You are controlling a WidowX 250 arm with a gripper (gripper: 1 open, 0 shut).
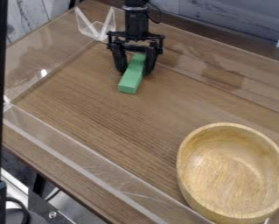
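Note:
My black gripper [136, 48] reaches down from the top centre of the camera view onto a green rectangular block [132, 79], which lies lengthwise on the wooden table [107, 131]. Its fingers straddle the upper end of the block. I cannot tell whether they are closed on it or only around it.
A large pale round bowl [233, 172] stands at the lower right. A clear plastic object [93, 24] is at the back left, near the gripper. Transparent strips run along the left edge. The middle of the table is clear.

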